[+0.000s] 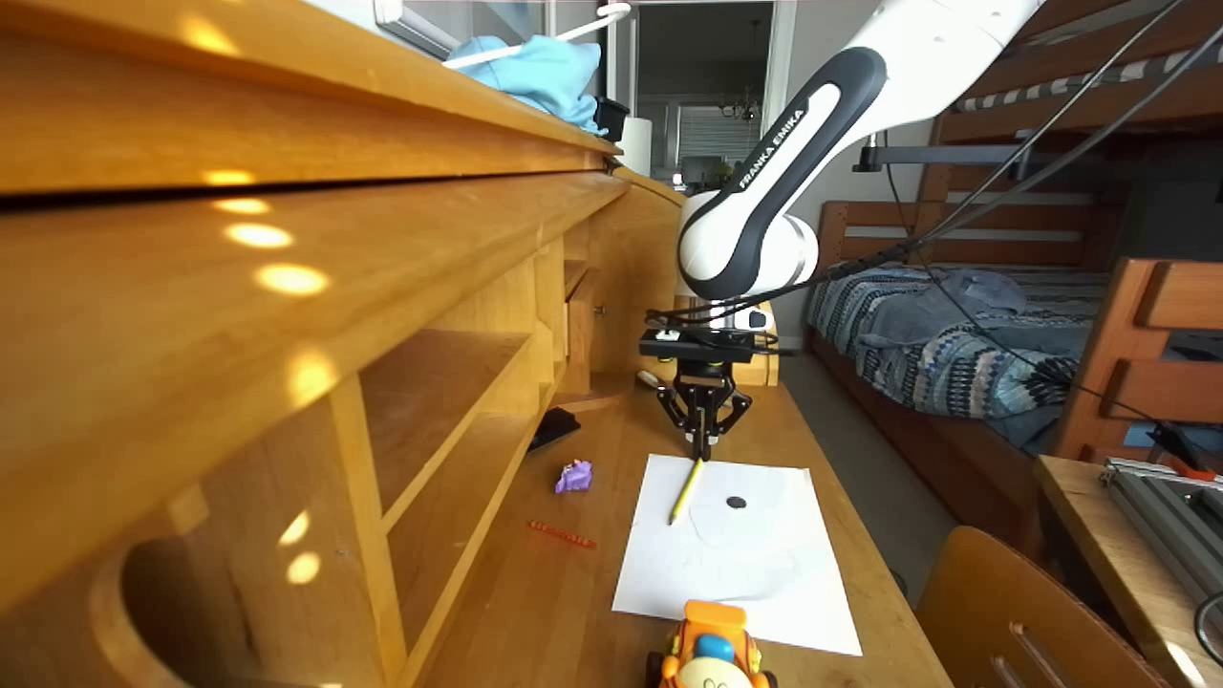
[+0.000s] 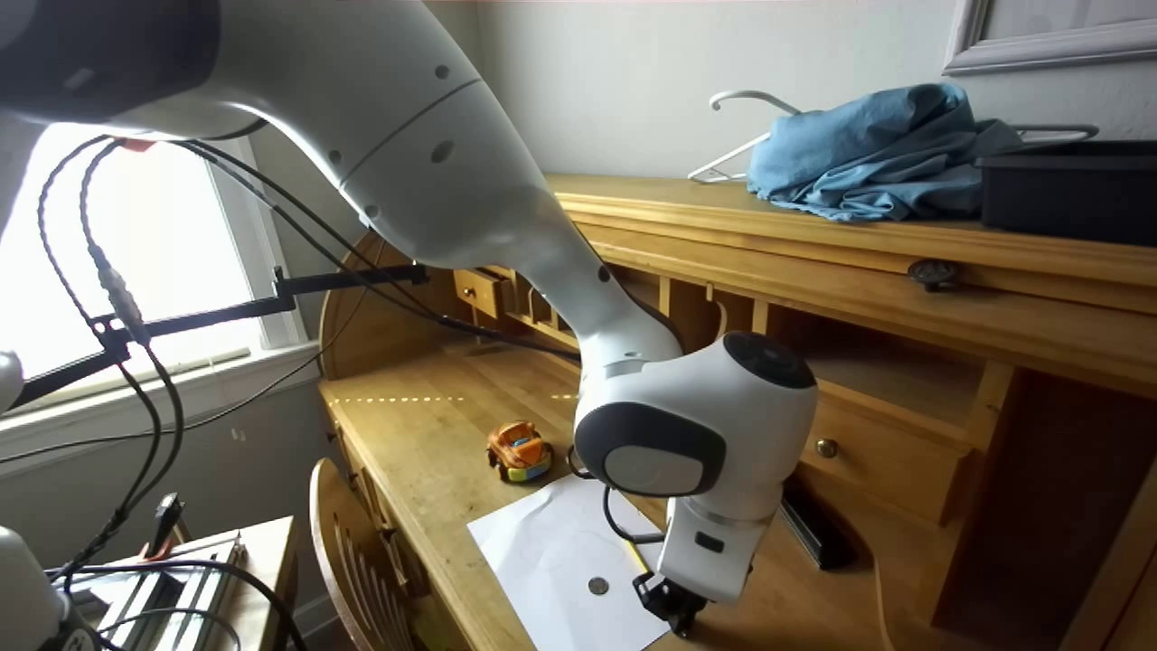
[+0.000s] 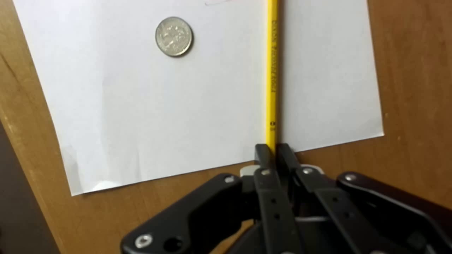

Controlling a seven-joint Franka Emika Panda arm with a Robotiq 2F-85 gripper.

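Note:
A yellow pencil lies along the white paper, its near end between the two fingertips of my gripper. The fingers are shut on it, and that end is hidden by the fingers. In exterior view 1 the pencil points from my gripper toward the camera across the paper. A silver coin rests flat on the sheet, clear of the pencil. In exterior view 2 the arm covers part of the pencil.
An orange toy car stands by the paper's far edge from me. A crumpled purple piece and a red stick lie to the paper's left. Desk shelves wall off that side; a dark object sits near them.

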